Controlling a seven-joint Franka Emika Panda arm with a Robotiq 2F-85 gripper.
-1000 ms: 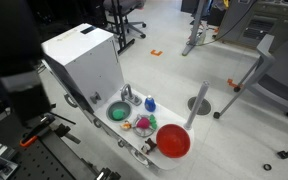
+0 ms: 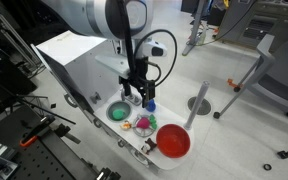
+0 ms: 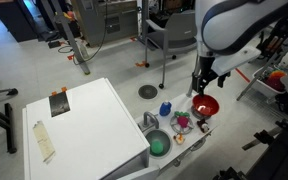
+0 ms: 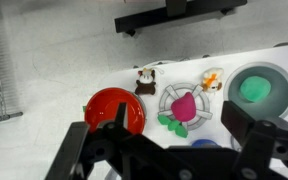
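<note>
My gripper is open, with nothing between its dark fingers. In the first exterior view the gripper (image 2: 144,98) hangs above the toy kitchen counter, over the sink and stove side. Below it, a round stove-like ring (image 4: 167,98) bears a pink toy (image 4: 185,107) and a green piece (image 4: 173,126). A red bowl (image 4: 114,108) stands at one end of the counter. At the other end a green round object (image 4: 255,89) lies in the grey sink (image 4: 282,96). A small blue bottle (image 3: 165,107) stands behind the ring, partly hidden in the wrist view.
A small brown and white figure (image 4: 146,80) and an orange and white one (image 4: 211,78) lie near the counter's front edge. A faucet (image 3: 147,119) rises by the sink. The large white box (image 3: 74,120) adjoins the counter; open floor lies beyond the bowl.
The arm has swung in from the near left to above the counter, moving right and away from the first exterior camera. The counter's objects look unmoved.
</note>
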